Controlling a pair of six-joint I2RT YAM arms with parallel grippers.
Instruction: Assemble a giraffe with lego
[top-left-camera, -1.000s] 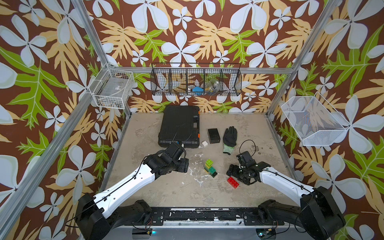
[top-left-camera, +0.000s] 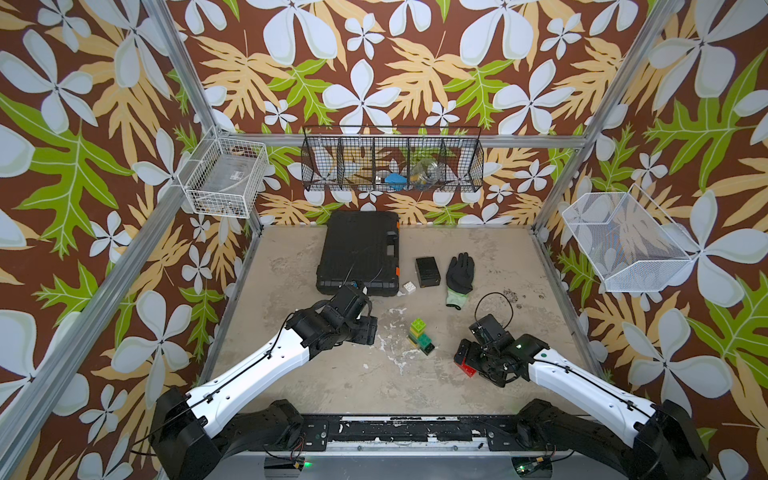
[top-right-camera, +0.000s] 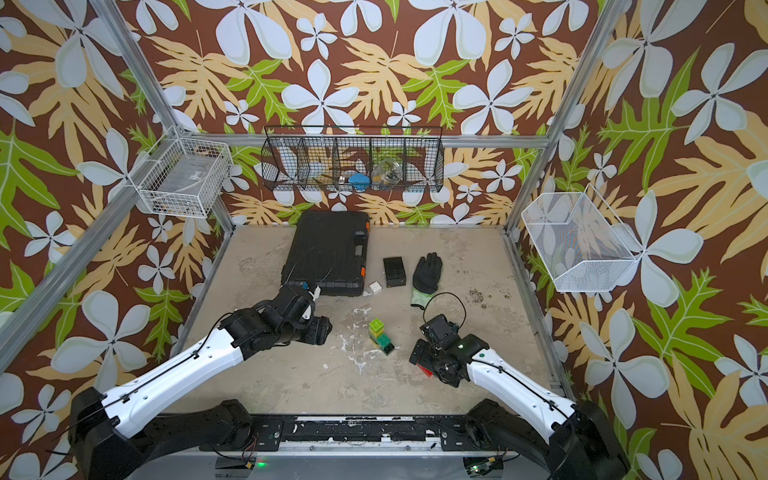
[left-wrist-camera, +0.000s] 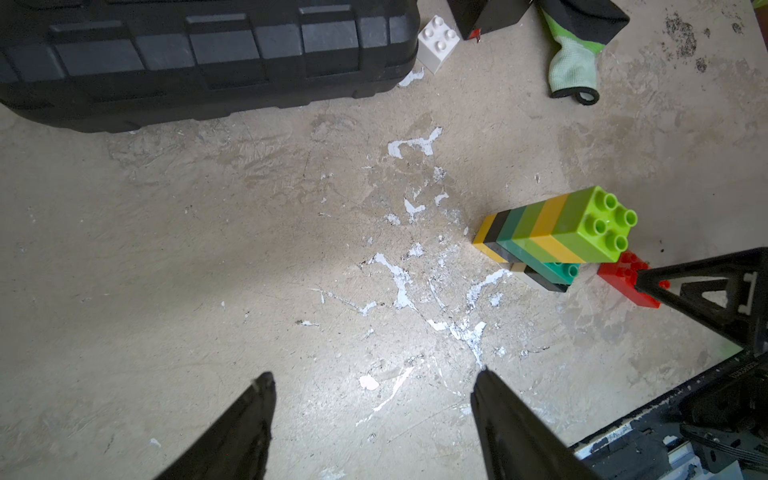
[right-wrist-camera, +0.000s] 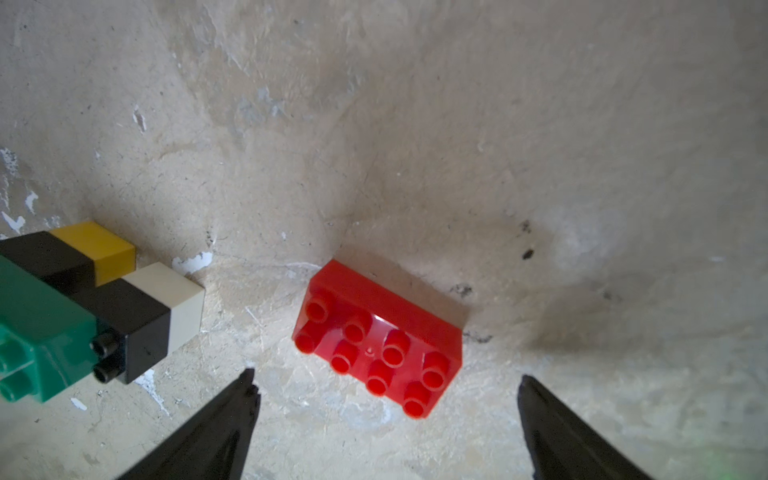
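Observation:
The part-built giraffe (left-wrist-camera: 552, 232) stands on the table, a stack of yellow, black, teal and green bricks with a lime brick on top. To its right lies a red brick (right-wrist-camera: 376, 340), studs showing, about midway between the spread fingers of my open right gripper and not gripped. In the top left view my right gripper (top-left-camera: 464, 355) partly covers that brick. Left of the giraffe, my left gripper hangs over bare table. Its fingers stand apart with nothing between them. A white brick (left-wrist-camera: 438, 41) rests beside the black case.
The black case (top-left-camera: 357, 252) fills the back left of the table. A small black box (top-left-camera: 428, 271) and a black glove (top-left-camera: 460, 273) lie at the back right. Bare table surrounds the left gripper.
My right gripper has come toward the front of the table, over the red brick, which was in plain sight before. The left arm and the giraffe look unmoved.

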